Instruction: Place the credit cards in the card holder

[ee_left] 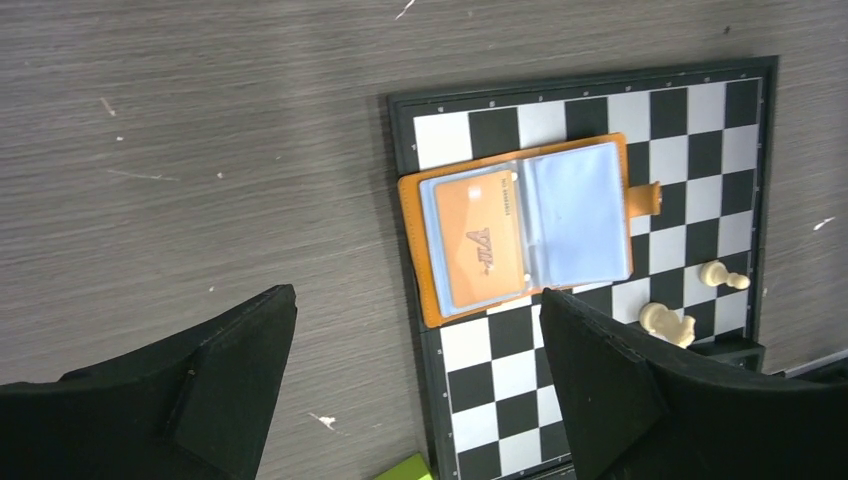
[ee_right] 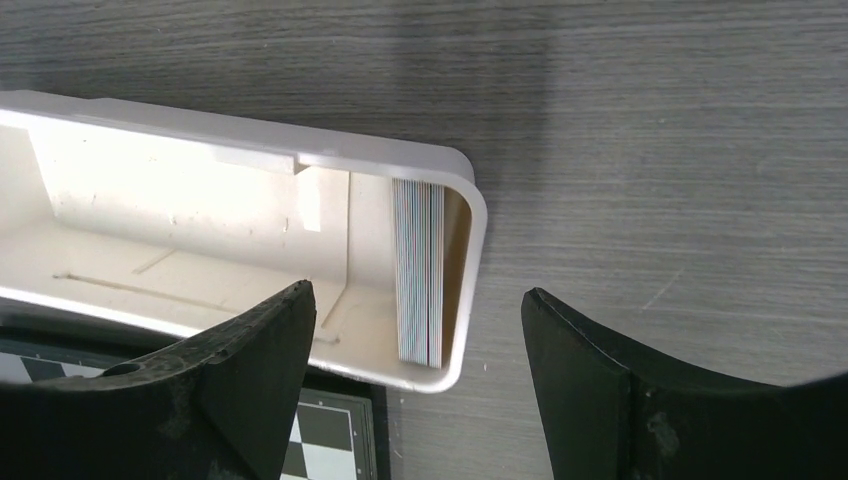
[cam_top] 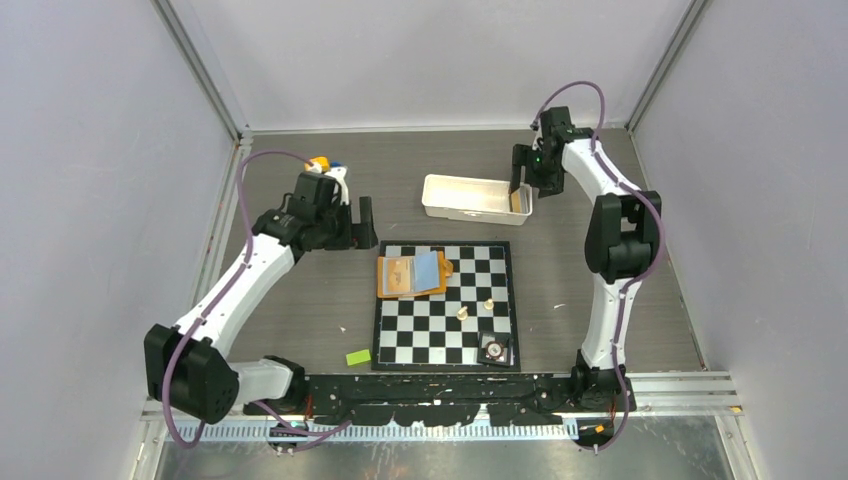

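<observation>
The card holder lies spread open on the chessboard's upper left, orange-edged with clear sleeves. An orange card shows in its left sleeve; the right side looks pale blue. A stack of cards stands on edge at the right end of the white bin. Above that end is my right gripper, open, with the stack below and between its fingers but not touched. My left gripper hangs open to the left of the holder, nothing between its fingers.
On the chessboard are two pale pieces and a dark square case. A green block lies left of it. A toy truck is partly hidden behind my left arm.
</observation>
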